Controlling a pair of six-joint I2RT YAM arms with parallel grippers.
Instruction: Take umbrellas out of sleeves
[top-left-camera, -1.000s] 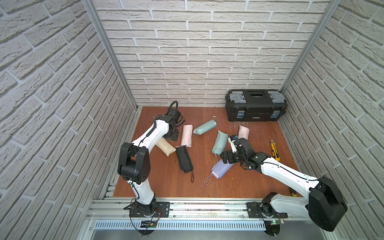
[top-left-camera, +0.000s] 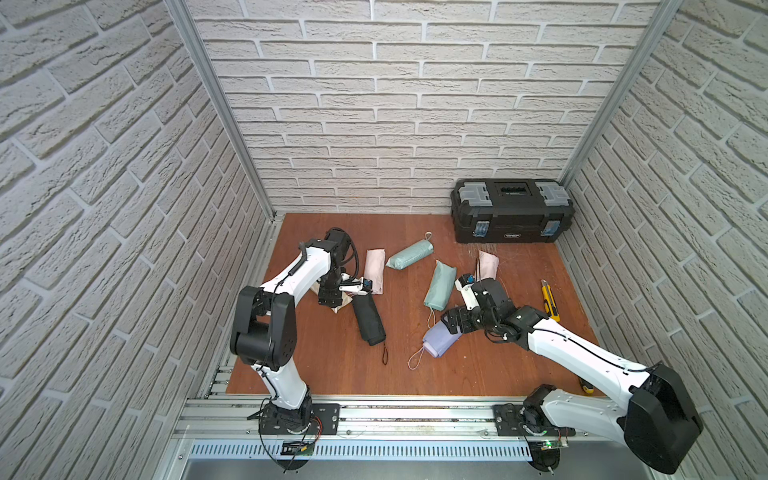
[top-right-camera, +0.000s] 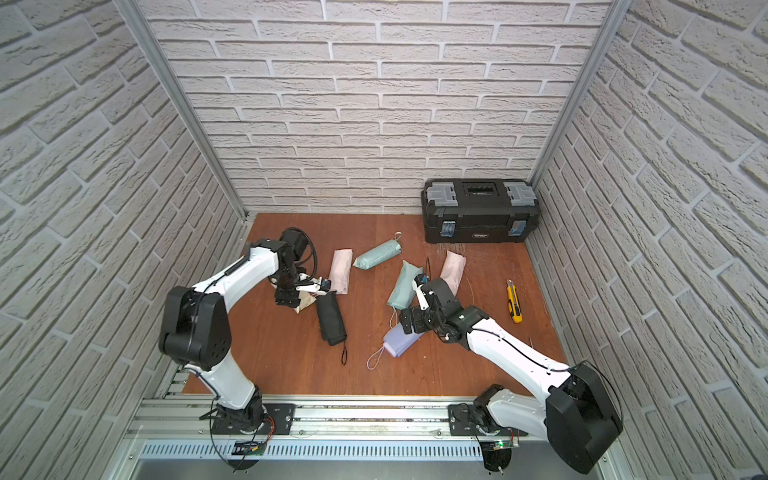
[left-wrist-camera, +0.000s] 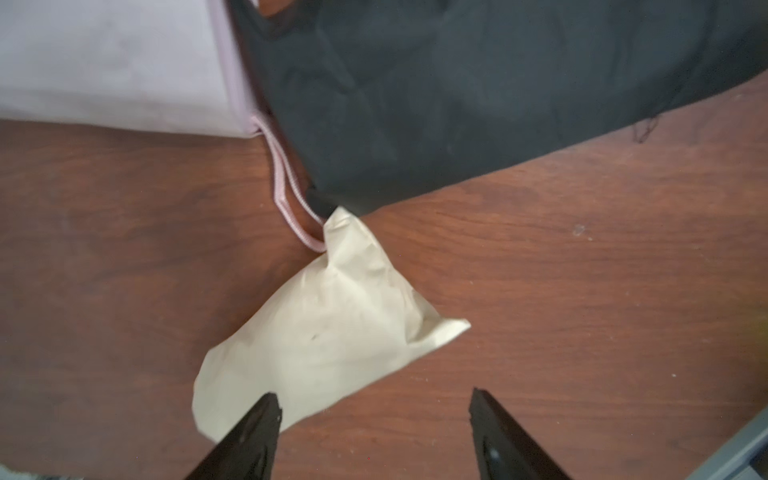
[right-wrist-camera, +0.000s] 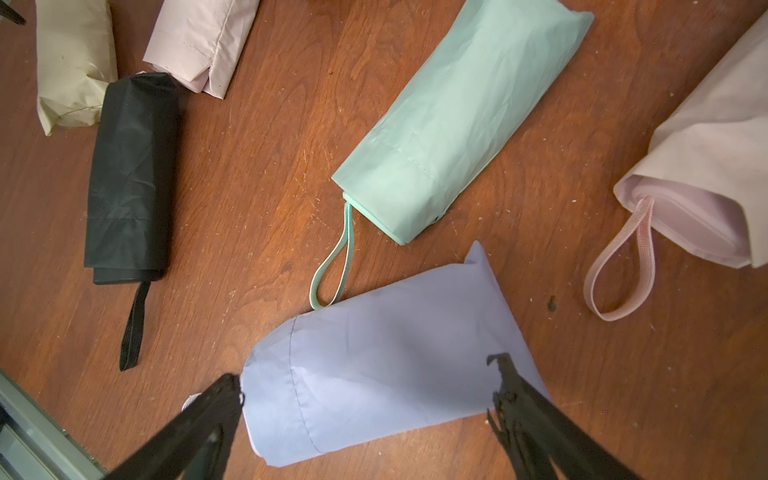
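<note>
My left gripper is open above the cream sleeved umbrella (left-wrist-camera: 312, 336), with the black umbrella (left-wrist-camera: 496, 88) and pink umbrella (left-wrist-camera: 120, 64) nearby. My right gripper is open over the lavender umbrella (right-wrist-camera: 376, 348). In the right wrist view, a mint umbrella (right-wrist-camera: 472, 120) lies beyond it, its strap out, and another pink umbrella (right-wrist-camera: 704, 168) lies at right with strap and inner fabric visible at the sleeve's mouth. A second mint umbrella (top-left-camera: 409, 253) lies at the back middle.
A black toolbox (top-left-camera: 512, 224) stands at the back right. A yellow box cutter (top-left-camera: 549, 298) lies on the right side of the wooden table. The front-left and back-left areas have bare wood.
My left gripper has moved from behind the cream umbrella toward the front-left, lowering over it. My right gripper has shifted only slightly.
</note>
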